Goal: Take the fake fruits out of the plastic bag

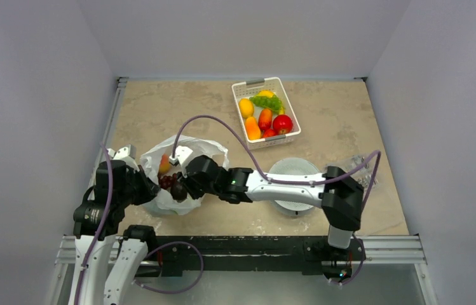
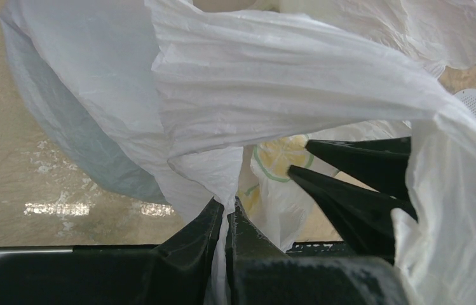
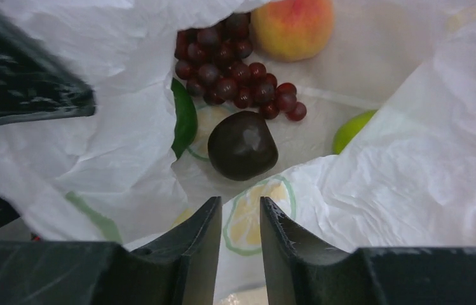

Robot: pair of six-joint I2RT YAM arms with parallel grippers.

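Note:
The white plastic bag (image 1: 213,149) holds a dark plum-like fruit (image 3: 241,145), red grapes (image 3: 222,76), a peach (image 3: 291,25), a green fruit (image 3: 353,129) partly hidden by plastic, and a slim green item (image 3: 184,121). My left gripper is shut on the bag's plastic at its left side. My right gripper is over the bag, its fingertips a little apart below the dark fruit in the right wrist view; I cannot tell whether anything is between them.
A white basket (image 1: 238,89) of fruit and a lettuce leaf stands at the back. A round grey disc (image 1: 292,166) lies right of the bag, partly under the right arm. The back left of the table is clear.

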